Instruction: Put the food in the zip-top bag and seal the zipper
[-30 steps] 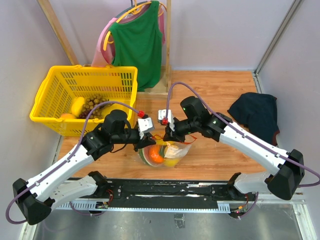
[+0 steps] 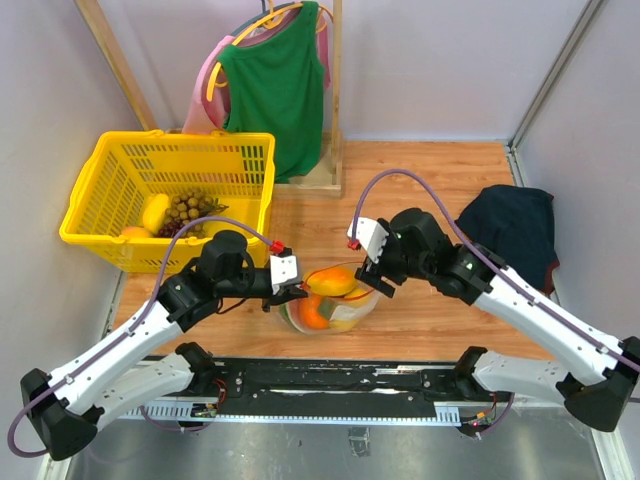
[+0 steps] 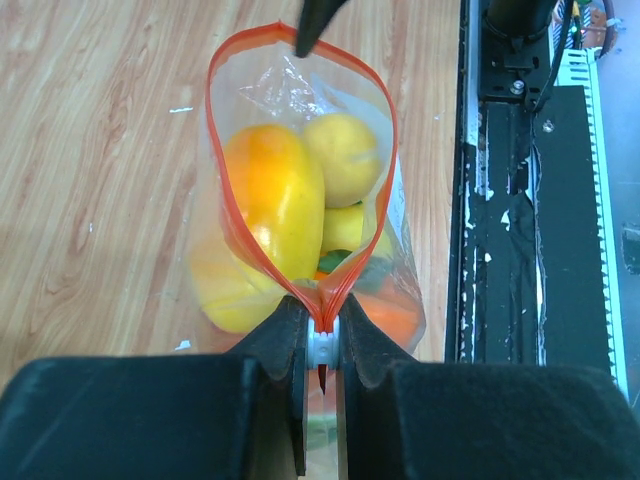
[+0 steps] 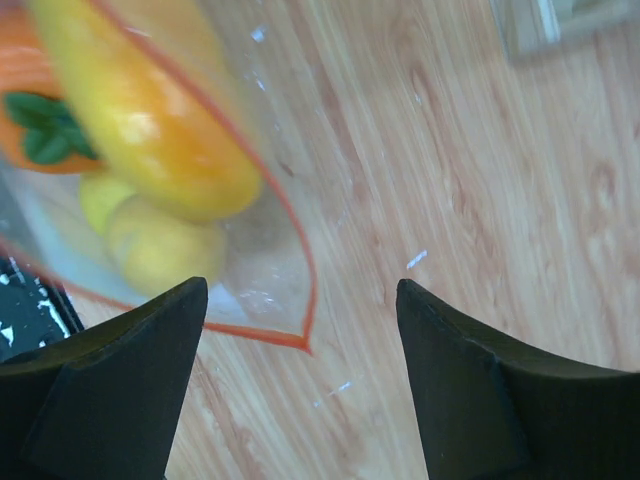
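Note:
The clear zip bag stands on the table with its red-edged mouth gaping. Inside it are a yellow-orange mango, a round pale yellow fruit and an orange fruit with a green leaf. My left gripper is shut on one end of the bag's red zipper edge. At the opposite end, my right gripper is open. The far corner of the red edge lies in view between its fingers, whether above or below their tips I cannot tell.
A yellow basket with grapes and other fruit stands at the back left. Behind the bag rises a clothes rack with a green top. Dark cloth lies at the right. The table between rack and cloth is clear.
My right gripper has moved right, away from the left one, toward the bag's far end. The bag's mouth shows more openly now. The left gripper has shifted only slightly.

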